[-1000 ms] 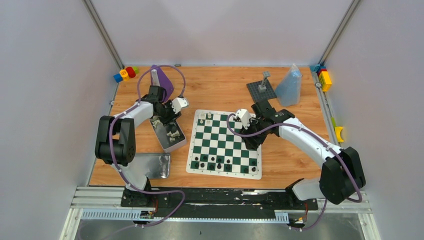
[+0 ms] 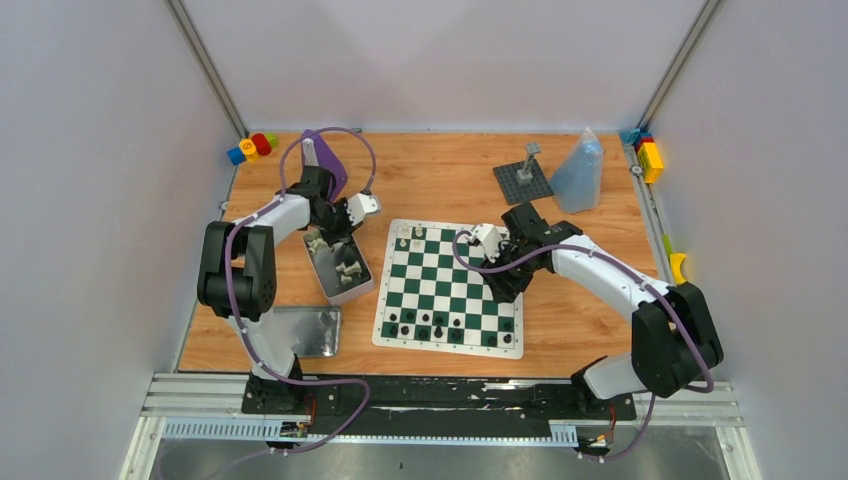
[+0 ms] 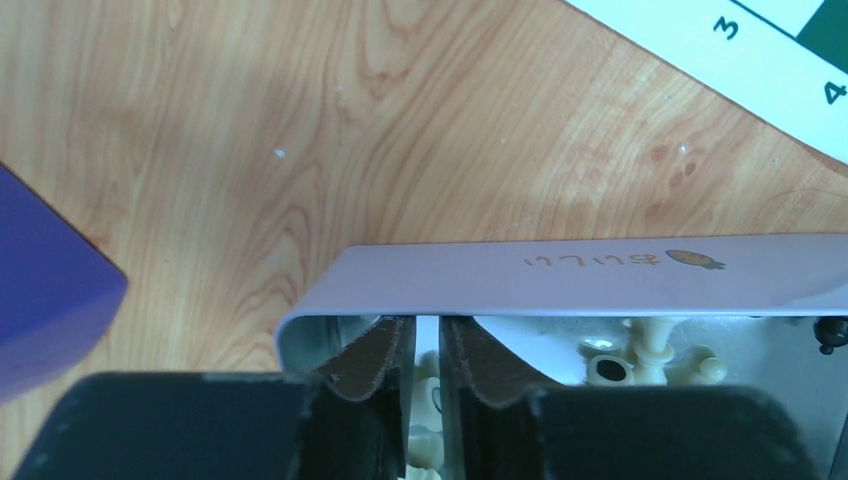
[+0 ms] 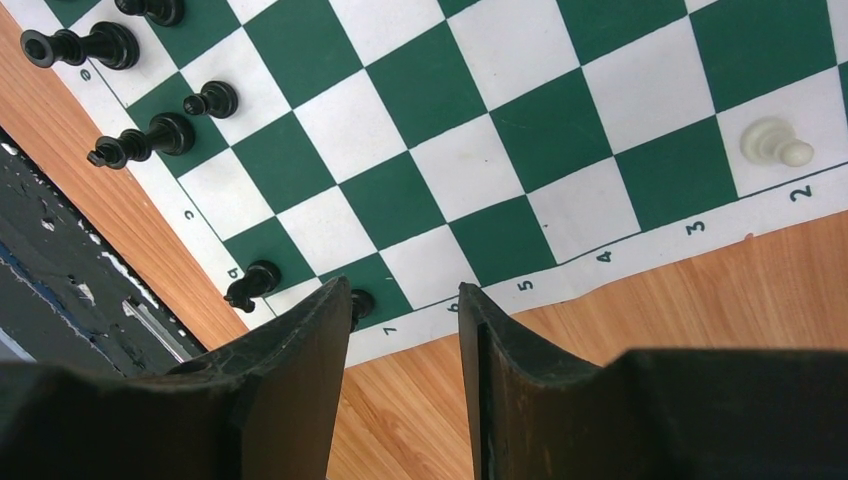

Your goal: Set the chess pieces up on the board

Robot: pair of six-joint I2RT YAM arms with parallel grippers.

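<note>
A green and white chessboard (image 2: 440, 285) carries several black pieces along its near side and a few white ones at the far left; a white pawn (image 4: 775, 142) shows in the right wrist view. My left gripper is over the grey box (image 2: 350, 292) of loose pieces, its fingers close together with a narrow gap; white pieces (image 3: 650, 350) and a black one (image 3: 832, 330) lie inside. Whether anything is between those fingers is unclear. My right gripper stands open above the board's right side, near a black piece (image 4: 262, 280).
A metal tray (image 2: 306, 330) lies at the near left. A purple object (image 2: 330, 165), coloured blocks (image 2: 250, 149), a dark grid plate (image 2: 510, 185) and a blue translucent bag (image 2: 578, 180) stand toward the back. The back middle of the table is clear.
My left arm has shifted slightly right over the box. The right arm has moved very slightly. The board's pieces look unchanged.
</note>
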